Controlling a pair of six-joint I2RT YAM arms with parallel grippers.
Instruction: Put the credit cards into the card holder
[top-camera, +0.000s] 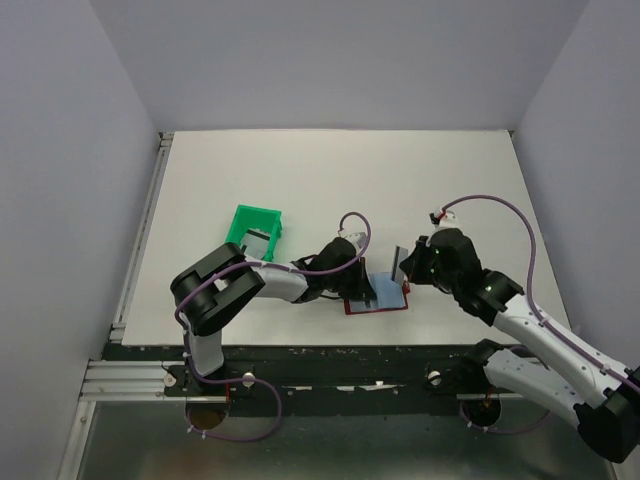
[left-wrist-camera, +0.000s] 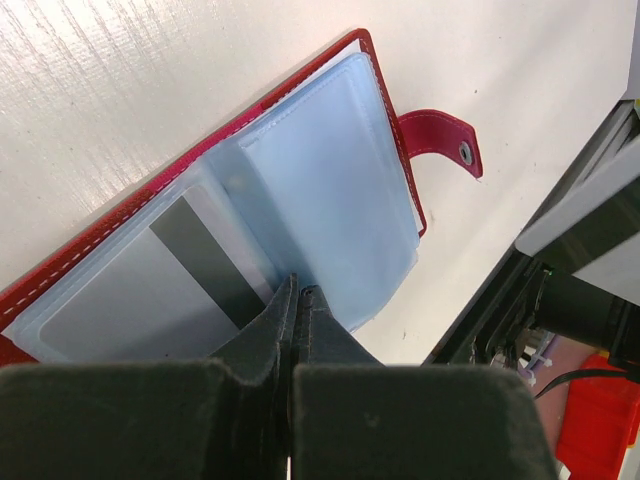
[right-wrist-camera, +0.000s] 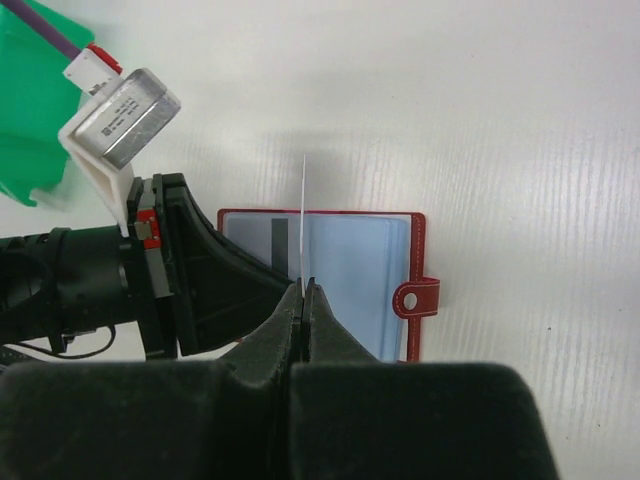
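Note:
The red-edged card holder (top-camera: 375, 308) lies open on the table, its clear bluish sleeves (left-wrist-camera: 325, 190) facing up. A grey card with a dark stripe (left-wrist-camera: 195, 265) rests in its left sleeve. My left gripper is shut, its tips at the sleeves near the holder's middle; whether thin film is pinched between them cannot be made out. A pale card (top-camera: 400, 265) is pinched in my shut right gripper. Seen edge-on in the right wrist view, that card (right-wrist-camera: 303, 225) stands upright above the holder, apart from the sleeves as far as shows.
A green box (top-camera: 260, 222) with another card (top-camera: 255, 243) in it stands to the left. The holder's strap (right-wrist-camera: 418, 297) sticks out on its right. My left arm (right-wrist-camera: 100, 280) covers the holder's back left. The table's back is clear.

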